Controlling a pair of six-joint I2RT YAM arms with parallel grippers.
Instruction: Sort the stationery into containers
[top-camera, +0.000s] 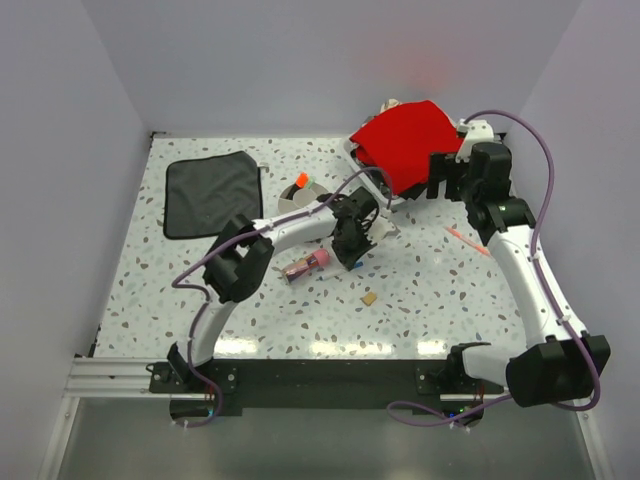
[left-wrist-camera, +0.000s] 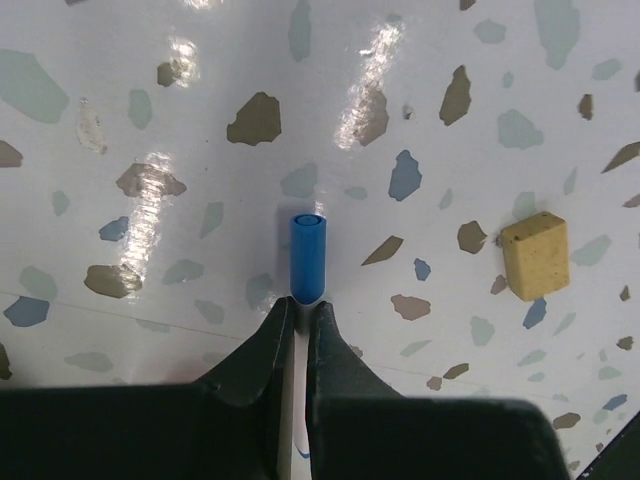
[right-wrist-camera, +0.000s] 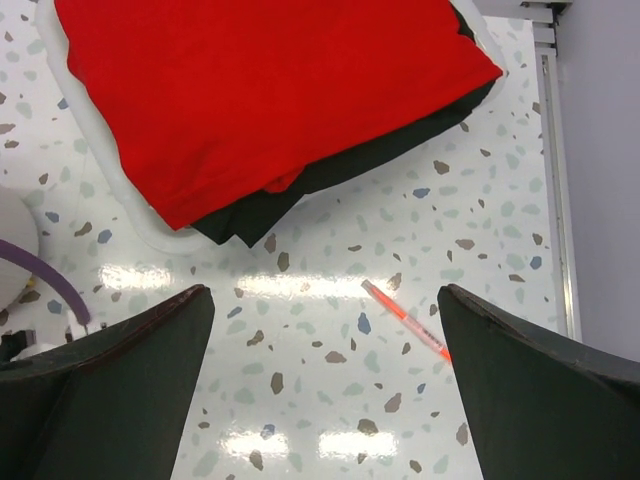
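My left gripper is shut on a white pen with a blue cap (left-wrist-camera: 308, 255), low over the speckled table. A yellow eraser (left-wrist-camera: 535, 255) lies to its right in the left wrist view, also seen from above as a small block (top-camera: 369, 298). Near the left arm lie a pink cylinder (top-camera: 305, 265) and a round container (top-camera: 287, 205), partly hidden. My right gripper is open above the table, near an orange pen (right-wrist-camera: 405, 320) lying at the right.
A dark pad (top-camera: 212, 195) lies at the back left. Red cloth (right-wrist-camera: 270, 90) over dark fabric fills a white tray (right-wrist-camera: 100, 150) at the back right. The table's front middle is mostly clear.
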